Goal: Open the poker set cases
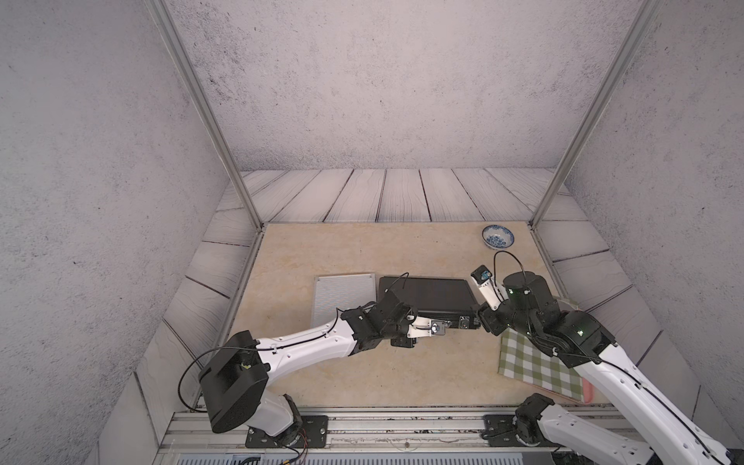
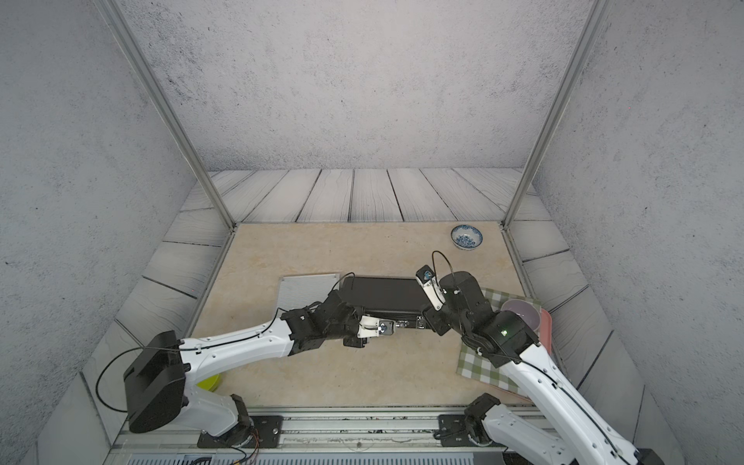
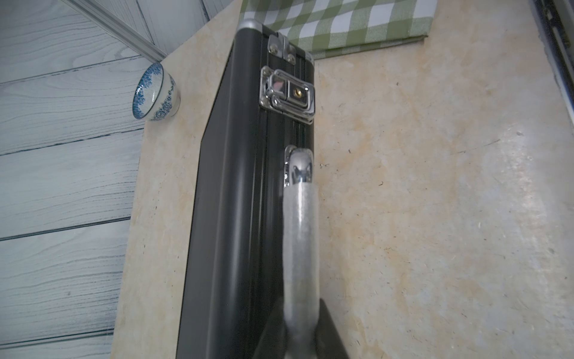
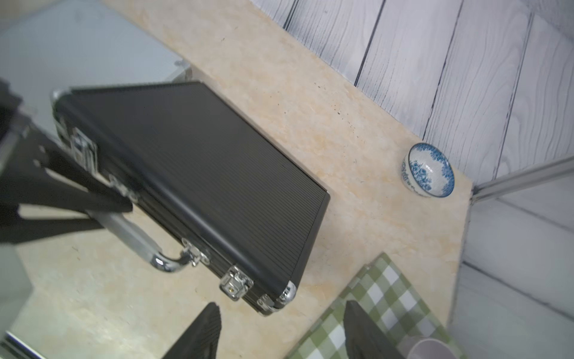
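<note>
A closed black case [image 4: 191, 167] is tilted up on the table [image 1: 403, 372], its front edge raised, beside a silver case [image 1: 341, 294], which is partly behind my left arm. In the left wrist view my left gripper is shut on the black case's metal handle [image 3: 300, 239]. The front latches [image 3: 287, 95] [image 4: 236, 281] look closed. My right gripper hangs above the black case's right front, its fingers apart with nothing seen between them.
A blue-and-white bowl [image 1: 498, 236] sits at the back right. A green checked cloth [image 2: 480, 364] with a pink bowl [image 2: 519, 311] lies at the right. The back left of the table is clear.
</note>
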